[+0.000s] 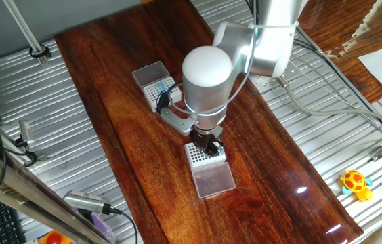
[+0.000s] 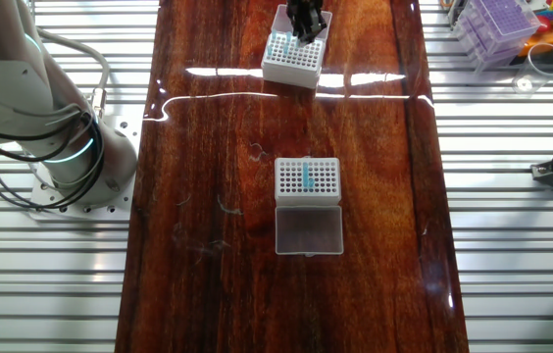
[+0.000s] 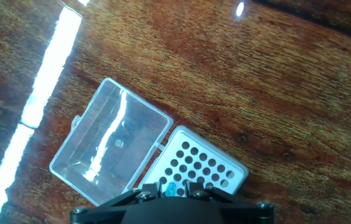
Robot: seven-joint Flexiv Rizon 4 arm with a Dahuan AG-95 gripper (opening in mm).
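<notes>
My gripper points down over a white tube rack (image 3: 194, 163) with round holes. Its fingers (image 3: 145, 195) stand apart, and a small blue tube (image 3: 171, 189) shows between them, with gaps on both sides. Exterior view 2 has the gripper (image 2: 305, 22) at the top edge, over the same rack (image 2: 290, 71), where its fingertips are dark and hard to make out. A second white rack (image 2: 308, 195) holds blue tubes (image 2: 308, 176) in a middle column. How deep the tube at my fingers sits is hidden.
Both racks have clear hinged lids lying open: one (image 1: 215, 180) beside my gripper, the other (image 2: 309, 231) at the second rack. Bare wooden table (image 2: 208, 265) surrounds them. A purple rack (image 2: 497, 29) and a clear cup (image 2: 541, 69) stand off the table.
</notes>
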